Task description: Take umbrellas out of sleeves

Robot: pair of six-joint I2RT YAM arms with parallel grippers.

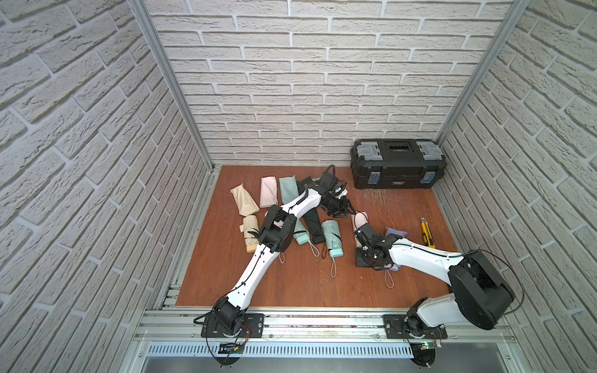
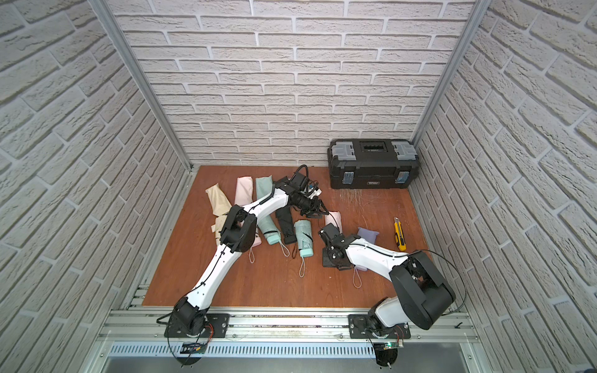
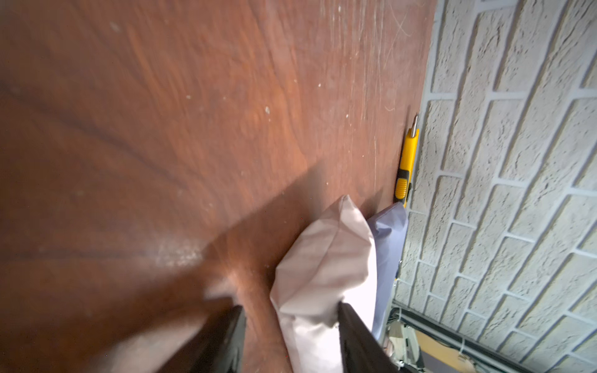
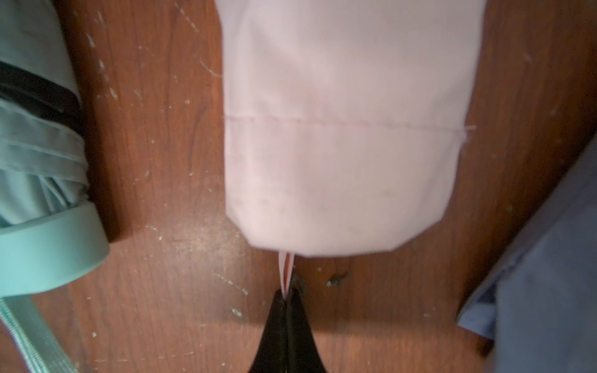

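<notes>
A pink sleeved umbrella (image 1: 360,219) lies on the right half of the table. My right gripper is shut on the thin white-and-red strap (image 4: 284,267) at its end in the right wrist view. My left gripper is part open at the sleeve's (image 3: 323,267) far end, the pink cloth between its fingers. A lilac sleeved umbrella (image 3: 388,236) lies beside it. A bare teal umbrella (image 1: 331,236) lies to the left.
Beige, pink, teal and black umbrellas and sleeves (image 1: 243,199) crowd the left half. A toolbox (image 1: 398,161) stands at the back right, a yellow knife (image 1: 426,232) at the right edge. The front strip of table is mostly clear.
</notes>
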